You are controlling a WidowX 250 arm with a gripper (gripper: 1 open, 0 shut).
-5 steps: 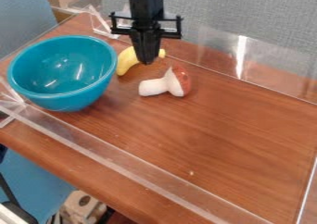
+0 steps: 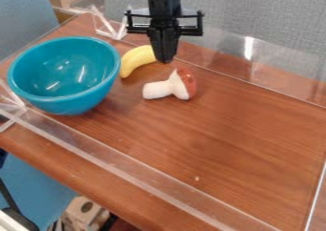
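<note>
My gripper [image 2: 165, 44] hangs at the top centre, dark, above a yellow banana [image 2: 135, 61] that lies on the wooden table beside the bowl; whether its fingers are open or shut is hard to tell. A toy mushroom [image 2: 171, 86] with a white stem and reddish cap lies on its side to the lower right of the banana. A large teal bowl [image 2: 64, 74] sits at the left, empty.
Clear wooden table [image 2: 223, 163] fills the right and front. Clear plastic edging runs along the table's sides, with a grey patterned wall behind. A blue area lies beyond the left edge.
My gripper has shifted slightly right over the last second. The banana, mushroom and bowl stay where they were.
</note>
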